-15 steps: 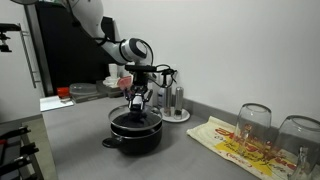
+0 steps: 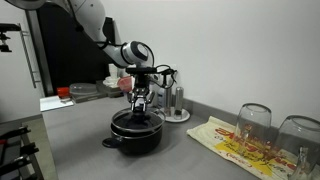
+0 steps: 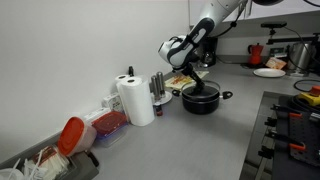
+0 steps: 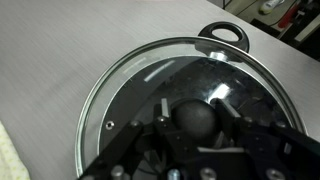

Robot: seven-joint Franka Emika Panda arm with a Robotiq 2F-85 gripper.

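Note:
A black pot [image 2: 136, 141] with side handles stands on the grey table, its glass lid [image 2: 138, 124] over its top. Seen from above in the wrist view, the clear lid [image 4: 140, 75] has a metal rim and a round black knob [image 4: 196, 118]. My gripper [image 2: 139, 104] points down at the lid's centre, its fingers shut on the knob. In the second exterior view the lid [image 3: 201, 90] lies over the pot [image 3: 202, 104]; whether it rests fully on the rim I cannot tell.
Beside the pot are spice bottles on a white plate [image 2: 178, 117]. A patterned cloth [image 2: 225, 143] and two upturned glass jars [image 2: 254, 124] lie to the right. A paper towel roll [image 3: 138, 102] stands nearby. The table's front is clear.
The gripper and the lid are slightly lower over the pot than a second ago, and the lid sits more level. The pot has stayed in place.

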